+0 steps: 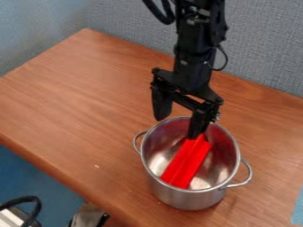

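My black gripper point(180, 111) hangs over the back of a steel pot point(171, 196) with two side handles, its two black fingers spread wide apart, one left of the pot's rear and one reaching down inside the pot to the back end of the red bars. Red bar-like objects point(185, 165) lie inside the pot, reaching from the front left toward the back right. I see nothing held between the fingers.
The wooden table point(77, 89) is clear to the left and behind. Its front-left edge drops to a blue area, with a dark cable and some hardware at the bottom left. A grey textured partition stands behind.
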